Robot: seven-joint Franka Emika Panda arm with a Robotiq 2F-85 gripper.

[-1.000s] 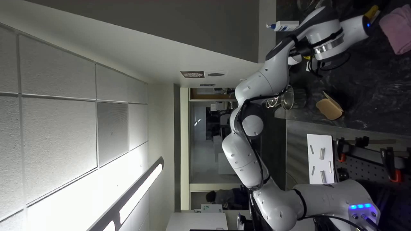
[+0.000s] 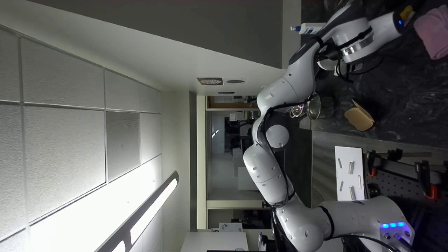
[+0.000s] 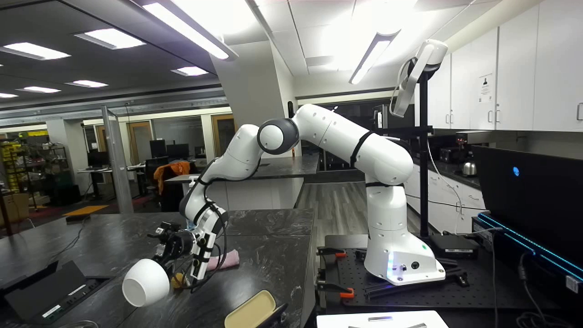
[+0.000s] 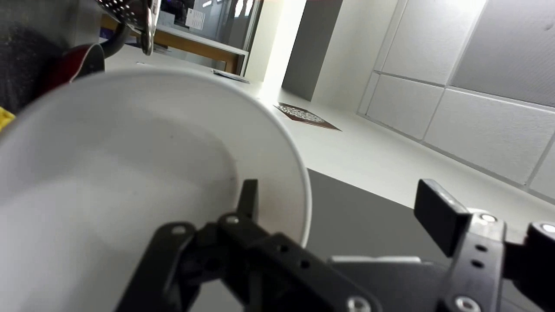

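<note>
A white cup or bowl (image 4: 156,171) fills the left of the wrist view, its mouth facing the camera. My gripper has its fingers well apart, with the near rim running between them. One finger (image 4: 248,197) reaches in over the inside wall; the other finger (image 4: 439,213) is outside, with a clear gap to the rim. In exterior view 2 the white cup (image 3: 145,282) is tipped on its side at the end of the arm; whether it touches the counter I cannot tell. Exterior view 1 shows only part of the cup (image 2: 326,64) behind the wrist.
On the dark counter lie a pink cloth (image 2: 433,31), a tan open box (image 2: 359,117) and a clear container (image 2: 314,107). A pump bottle (image 2: 311,28) stands farther back. A black folded device (image 3: 54,292) is left of the cup. Exterior view 1 is turned sideways.
The wrist and the white cup have shifted slightly in exterior view 1. A person in the background is gone.
</note>
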